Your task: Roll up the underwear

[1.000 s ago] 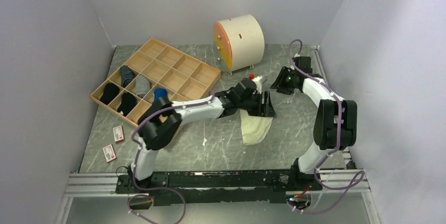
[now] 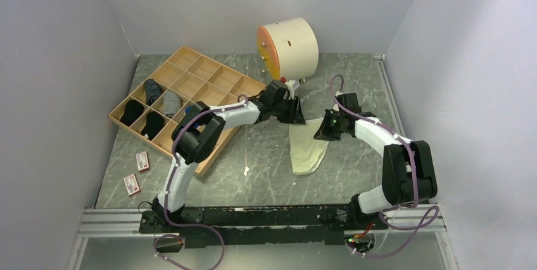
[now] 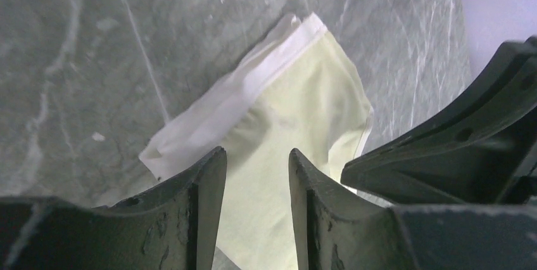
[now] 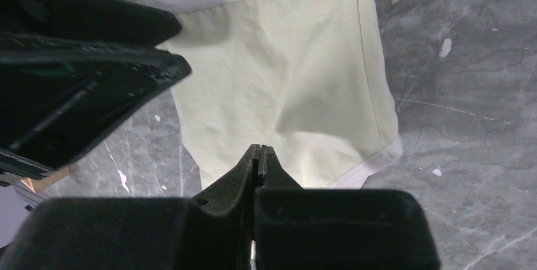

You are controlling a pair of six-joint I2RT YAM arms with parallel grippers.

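Pale yellow underwear [image 2: 306, 156] lies flat on the grey table, folded into a longish shape. At its far left corner is my left gripper [image 2: 299, 120]; the left wrist view shows its fingers [image 3: 209, 181] apart over the cloth [image 3: 310, 86], holding nothing. My right gripper [image 2: 320, 135] sits over the cloth's right edge. In the right wrist view its fingertips [image 4: 261, 156] are together above the fabric [image 4: 323, 86], and no cloth shows between them. Part of the far edge is covered by the grippers in the top view.
Left of the cloth stands a wooden compartment tray [image 2: 183, 58] with several rolled dark and grey items, partly under my left arm. A cream drum [image 2: 297, 48] stands behind. Two small boxes [image 2: 142, 161] lie far left. The table in front of the cloth is clear.
My left gripper has moved left and back across the cloth's far end. The right gripper has closed and come left and forward, from beyond the cloth to its right edge.
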